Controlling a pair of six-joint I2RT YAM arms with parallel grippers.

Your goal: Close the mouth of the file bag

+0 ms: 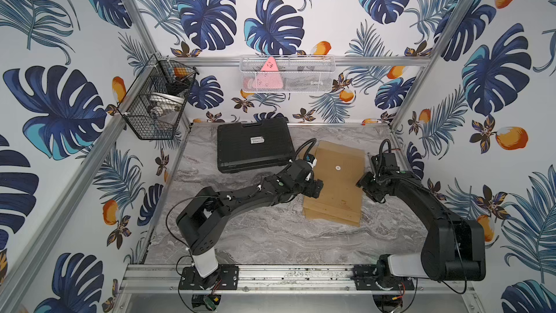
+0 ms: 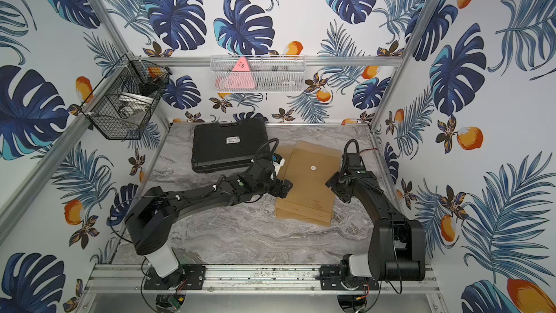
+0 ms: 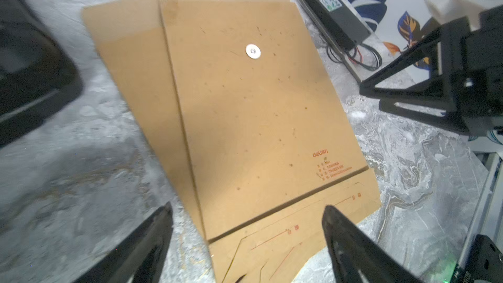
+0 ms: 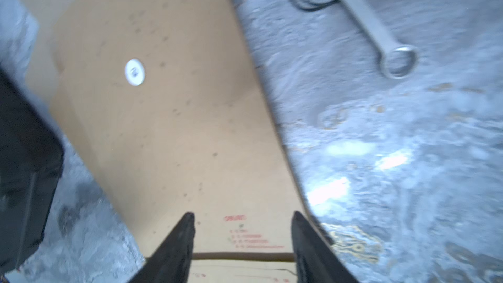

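Observation:
Stacked brown kraft file bags (image 1: 336, 179) lie flat on the marble table, the top one with a white round button (image 3: 253, 50) near its upper end and red print near the other. A scored end strip (image 3: 293, 225) shows below the print. My left gripper is open above the bags' left side, nothing between its fingertips. My right gripper hangs at the bags' right edge, its fingers apart with nothing between them.
A black case (image 1: 254, 145) lies at back left. A dark boxed device (image 3: 335, 15) with cables and a wrench (image 4: 398, 60) lie right of the bags. The front of the table is clear. Wire baskets (image 1: 286, 75) hang on the walls.

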